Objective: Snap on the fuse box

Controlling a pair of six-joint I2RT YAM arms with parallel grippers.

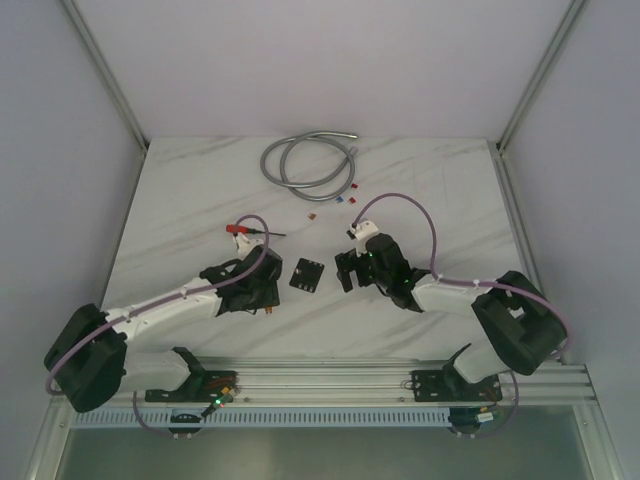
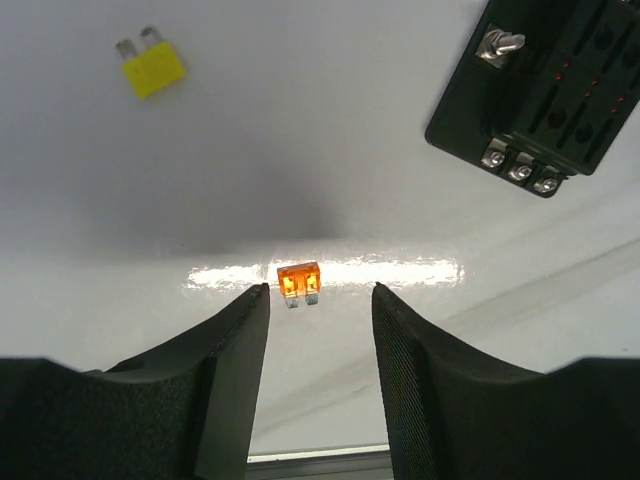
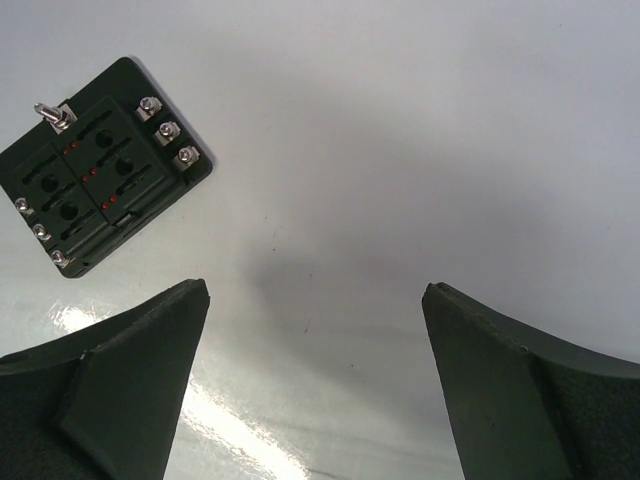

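The black fuse box (image 1: pixel 306 275) lies flat near the table's middle; the right wrist view shows its top (image 3: pixel 108 150) with terminals and stud. My left gripper is open above an orange fuse (image 2: pixel 298 280), which lies between the fingertips as seen from above, with a yellow fuse (image 2: pixel 155 70) farther off. My right gripper stands open to the right of the fuse box, with bare table beneath it and nothing between its fingers.
A red-handled screwdriver (image 1: pixel 240 229) lies behind my left arm. A coiled grey hose (image 1: pixel 322 182) and several small coloured fuses lie toward the back. The right side of the table is clear.
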